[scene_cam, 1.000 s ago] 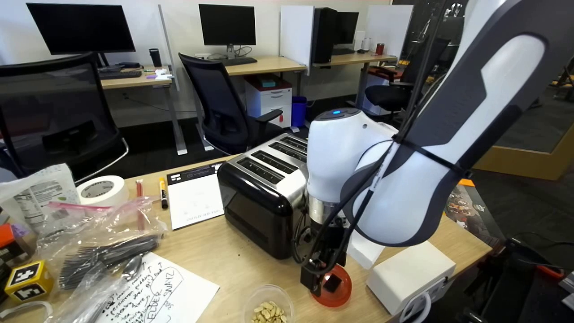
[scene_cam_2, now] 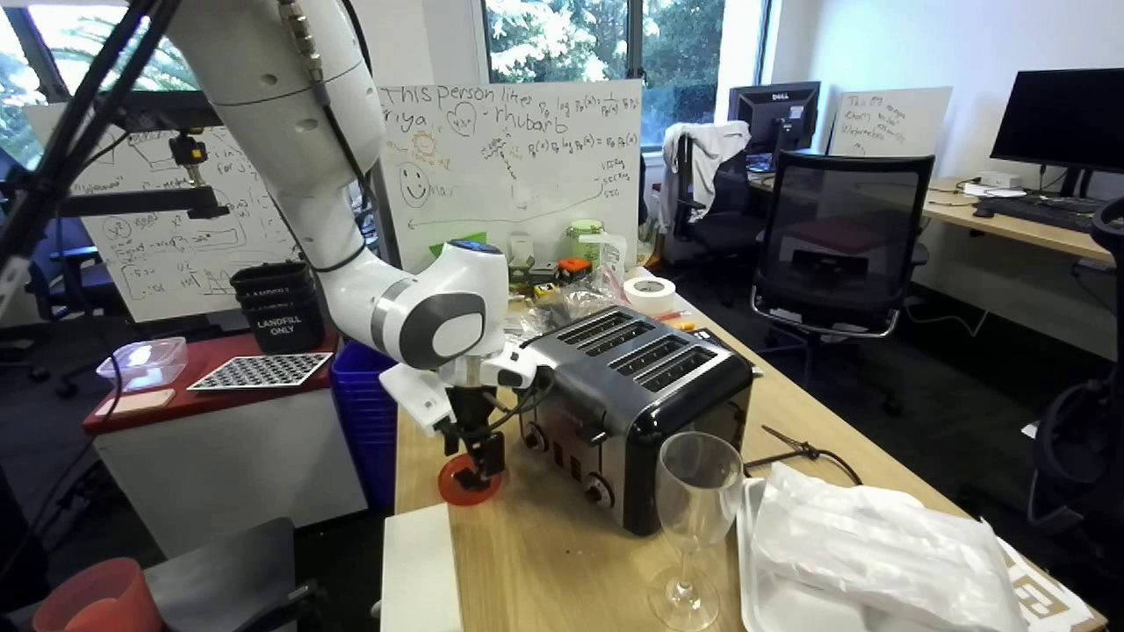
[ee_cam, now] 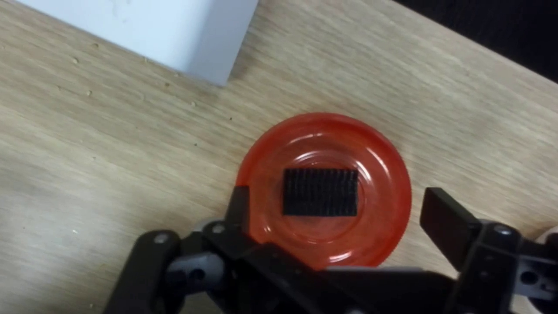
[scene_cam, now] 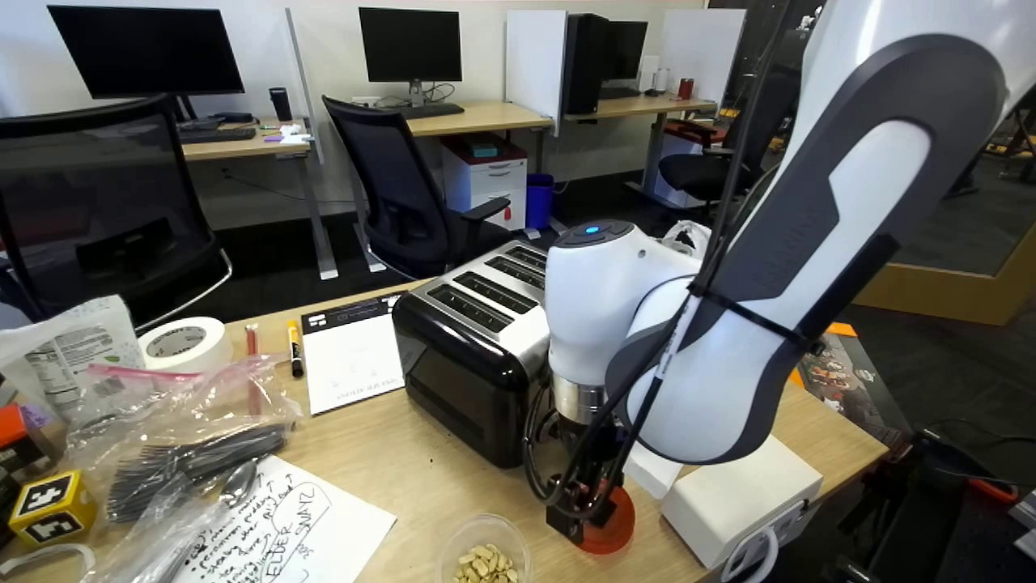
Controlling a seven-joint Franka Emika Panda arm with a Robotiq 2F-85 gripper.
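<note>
On the table lies a round red translucent dish (ee_cam: 384, 209), with a small black ribbed rectangular block (ee_cam: 320, 192) flat at its centre. My gripper is over the dish, its fingers wide apart and nothing held between them. In the wrist view the left finger (ee_cam: 238, 209) overlaps the dish's left rim, while the right finger (ee_cam: 444, 225) shows just beyond its right rim. From outside, the gripper (scene_cam_2: 479, 463) points straight down, low over the dish, and partly covers the block.
A black and steel toaster (scene_cam: 466, 389) stands close beside the arm. Near the dish is a white box (scene_cam: 743, 495), and a clear cup of nuts (scene_cam: 482, 554) sits towards the front. A wine glass (scene_cam_2: 690, 527) stands by the toaster's far end.
The arm has shifted slightly left in exterior view 1 and lower, bringing the gripper over the dish and hiding the block there. The dish has stayed in place.
</note>
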